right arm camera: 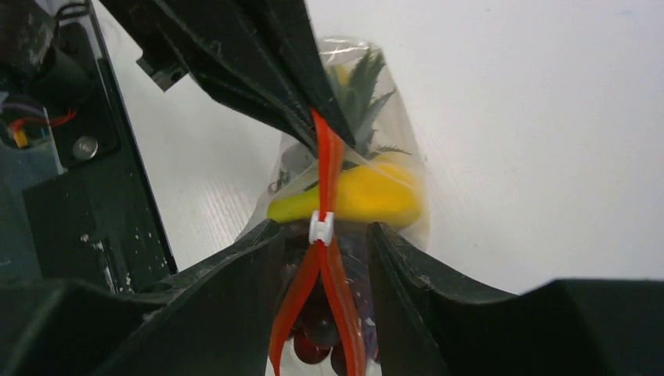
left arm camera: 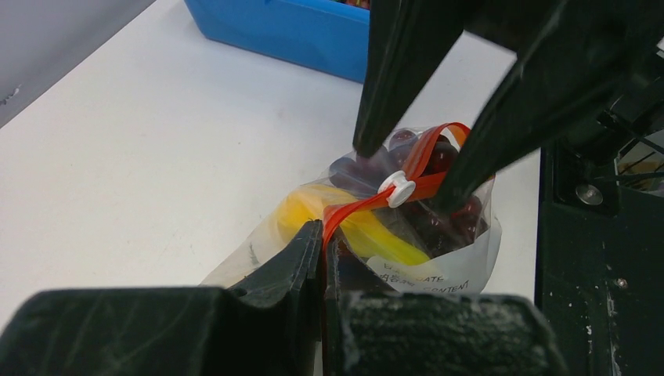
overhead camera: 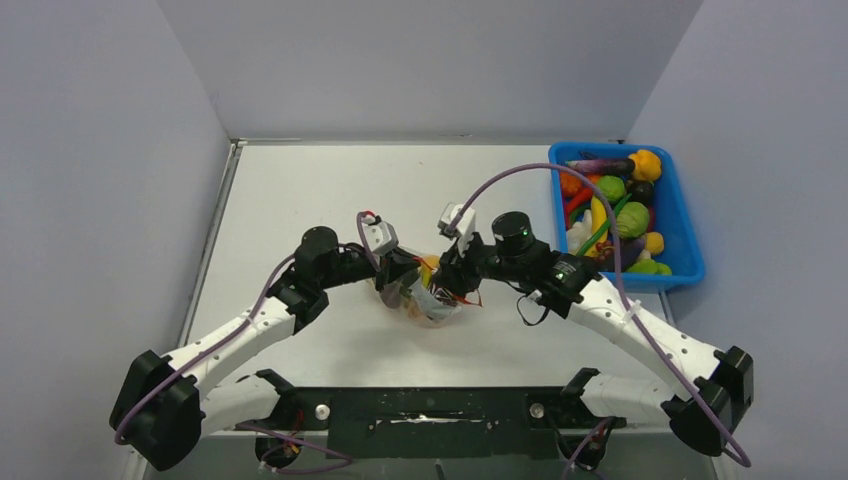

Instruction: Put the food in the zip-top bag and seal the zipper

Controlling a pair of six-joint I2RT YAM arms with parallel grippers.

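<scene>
The clear zip top bag [overhead camera: 437,310] lies mid-table with food inside. A yellow item [right arm camera: 380,192], dark red round fruit [left arm camera: 438,223] and green spiky leaves [right arm camera: 362,90] show through its plastic. My left gripper is shut on the red zip strip [left arm camera: 356,207] at one end. Beyond that grip the strip runs closed to the white slider [left arm camera: 397,189], then splits into two gaping bands. My right gripper is open, one finger on each side of the slider in the right wrist view, not visibly touching it.
A blue bin [overhead camera: 690,250] of assorted vegetables and fruit stands at the right back. The white table [overhead camera: 300,190] is bare behind and left of the bag. A dark base plate [overhead camera: 440,440] borders the front edge.
</scene>
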